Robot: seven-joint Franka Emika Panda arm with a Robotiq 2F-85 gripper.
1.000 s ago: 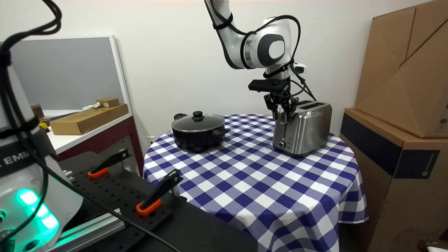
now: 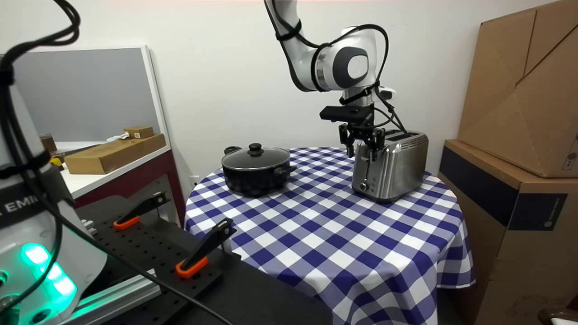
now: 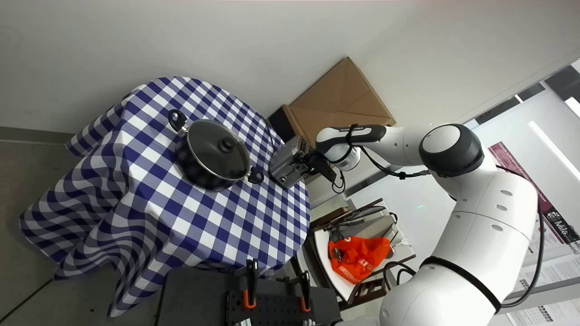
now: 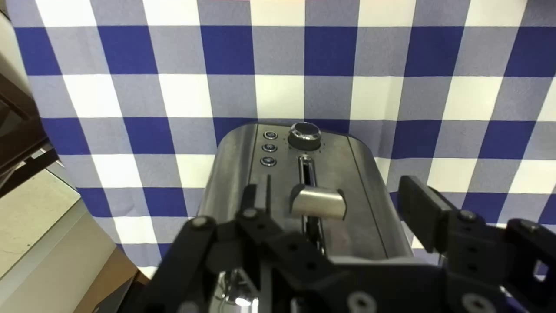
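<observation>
A silver toaster [image 2: 403, 167] stands upright on the checkered table, with my gripper [image 2: 361, 155] at its lever end. Looking down in the wrist view, I see the toaster's end panel [image 4: 281, 174] with its metal lever [image 4: 319, 201], a round knob [image 4: 305, 136] and several small buttons. My gripper is open: one dark finger is left of the lever, the other well to its right. Nothing is held between them. The lever sits along the upper part of its slot, whose near end the gripper's body partly hides.
A black lidded pot [image 2: 256, 172] occupies the left side of the table, seen from above in exterior view 2. Cardboard boxes [image 2: 509, 216] rise close beyond the toaster's right. The tablecloth [image 2: 325, 238] in front is clear.
The gripper's fingers have spread apart beside the toaster, and the wrist has come down slightly. Toaster and pot stand where they were.
</observation>
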